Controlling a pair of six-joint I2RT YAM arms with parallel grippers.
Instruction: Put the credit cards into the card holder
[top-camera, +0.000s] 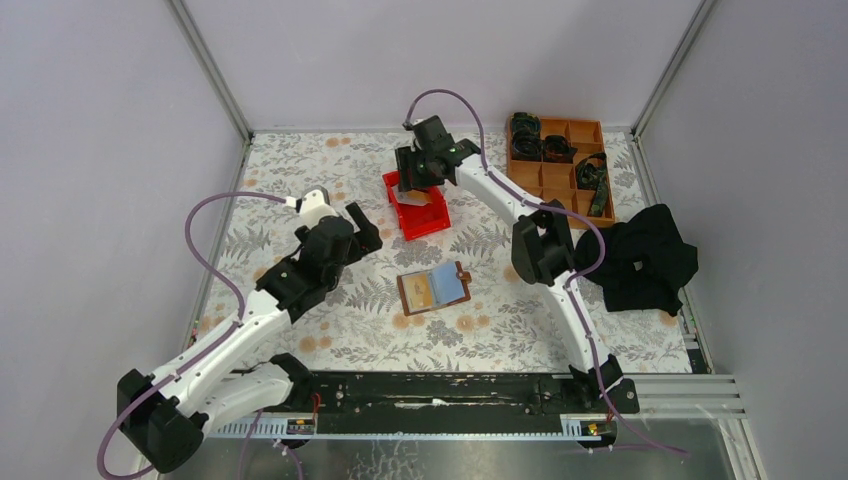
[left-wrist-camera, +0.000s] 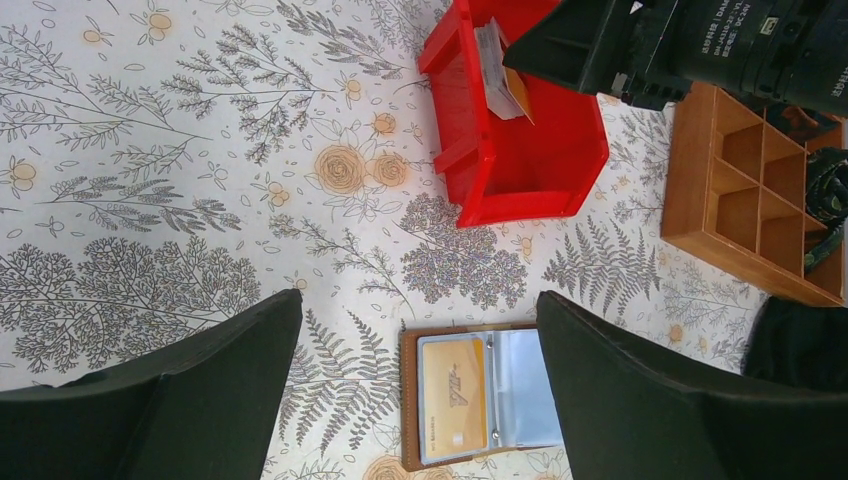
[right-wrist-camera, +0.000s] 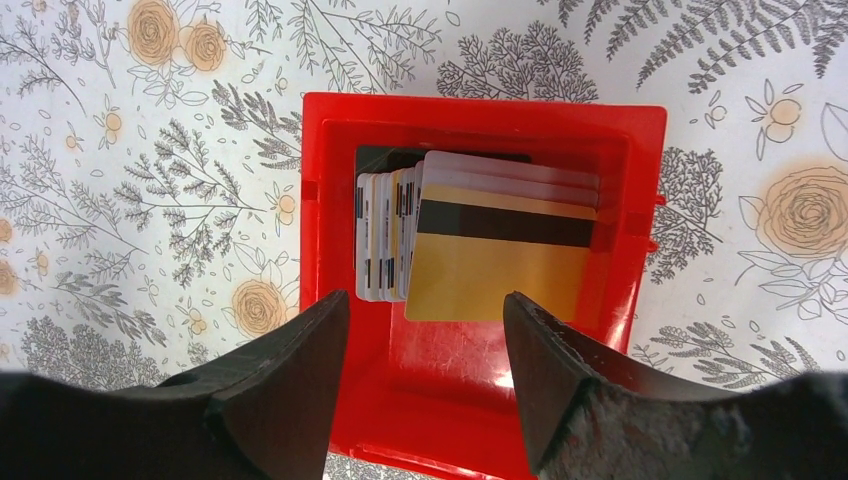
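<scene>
Several credit cards stand packed along one side of a red bin (right-wrist-camera: 470, 385); a gold card with a black stripe (right-wrist-camera: 500, 265) leans foremost. My right gripper is over this bin, its fingers spread with nothing between them. In the top view the right arm hides part of the cards. The brown card holder (top-camera: 460, 270) lies open on the table, one gold card (left-wrist-camera: 452, 398) behind its left window and a pale blue side on the right. My left gripper hangs to the left of the holder, fingers apart and empty.
A wooden compartment tray (top-camera: 555, 180) with dark coiled items stands at the back right. Beside it lies a black cloth (top-camera: 640, 265). Patterned tabletop is free around the holder and at the left.
</scene>
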